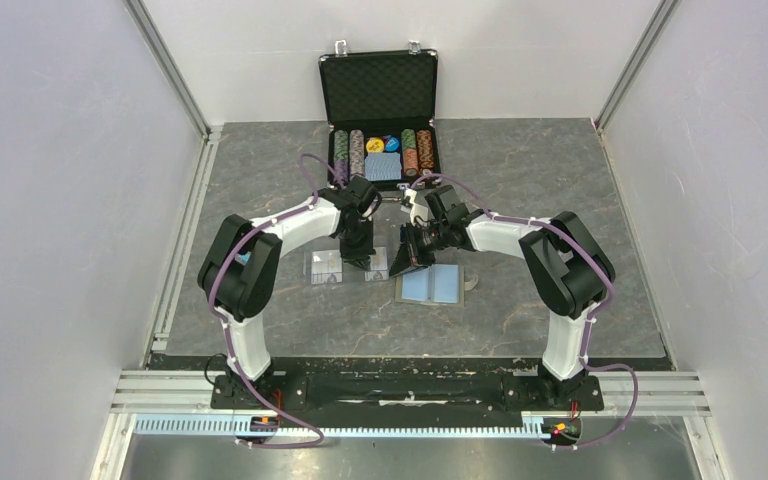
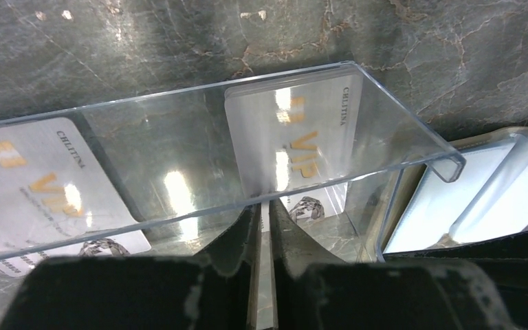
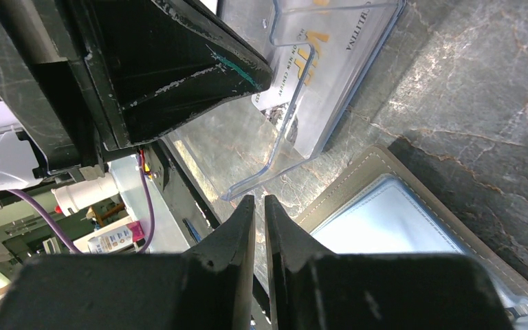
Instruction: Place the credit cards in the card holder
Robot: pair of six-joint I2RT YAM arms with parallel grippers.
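Observation:
A clear acrylic tray [image 2: 151, 151] holds two stacks of white VIP cards, one on the left [image 2: 34, 179] and one on the right [image 2: 289, 130]. My left gripper is at the tray's lip beside the right stack, fingertips close together; whether anything is between them is unclear. A beige card holder [image 1: 430, 285] with pale blue sleeves lies open right of the tray. My right gripper hovers over the tray's right end and the holder, its fingers nearly together; I cannot tell what, if anything, is between them.
An open black case [image 1: 379, 70] with poker chips stands behind the grippers at the back of the table. The right side of the grey table is clear; something light blue lies on the left side, partly hidden under my left arm. The two grippers are very near each other.

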